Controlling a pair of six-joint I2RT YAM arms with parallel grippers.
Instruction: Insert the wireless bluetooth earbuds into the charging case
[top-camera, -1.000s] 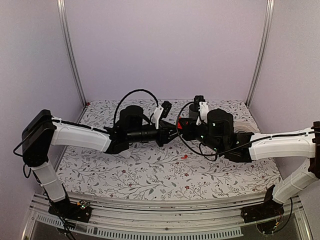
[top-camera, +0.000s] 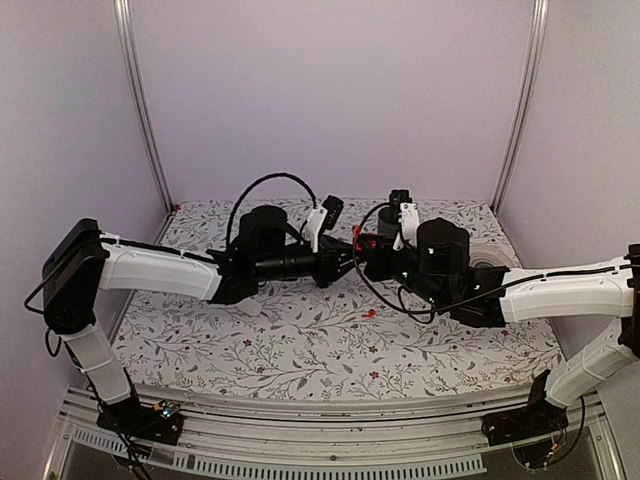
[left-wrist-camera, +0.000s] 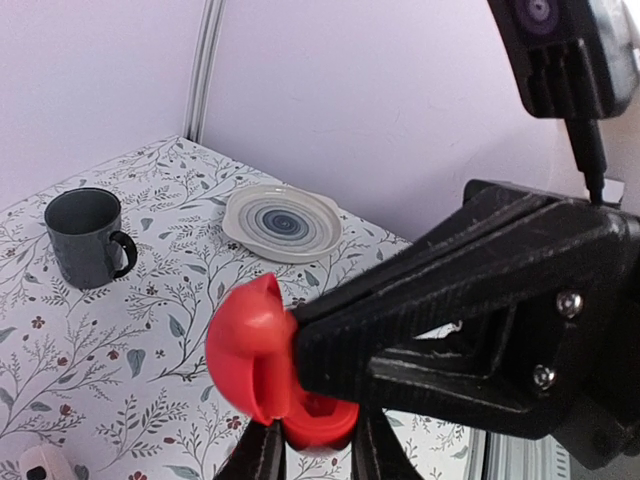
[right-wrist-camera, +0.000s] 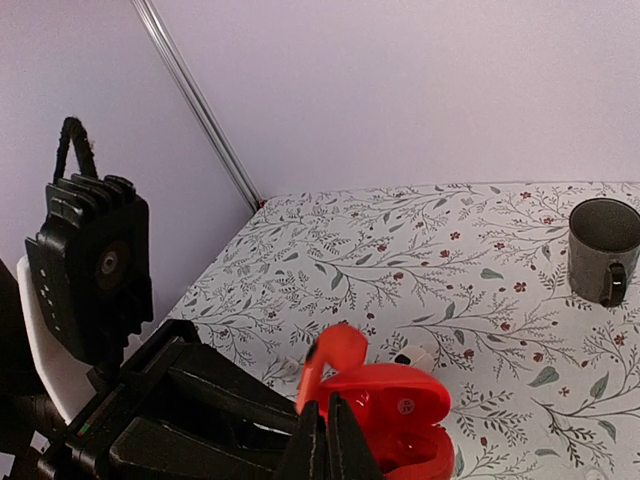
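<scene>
Both grippers meet over the middle of the mat in the top view, around the red charging case (right-wrist-camera: 400, 400). In the right wrist view the case's lid stands open, and my right gripper is shut on a red earbud. A red earbud (right-wrist-camera: 340, 350) sits above the case's left end. In the left wrist view red plastic (left-wrist-camera: 245, 340) fills the space at the fingertips of my left gripper, which is shut on the red charging case, partly hidden by the black fingers. Whether the earbud touches the case is unclear. A small red piece (top-camera: 370, 313) lies on the mat below.
A dark mug (left-wrist-camera: 82, 240) stands at the back, with a round dish (left-wrist-camera: 282, 225) to its right. A small white object (left-wrist-camera: 40, 462) lies on the mat. The front of the mat is largely clear.
My left gripper has shifted very slightly upward in the top view. The right arm is almost unchanged.
</scene>
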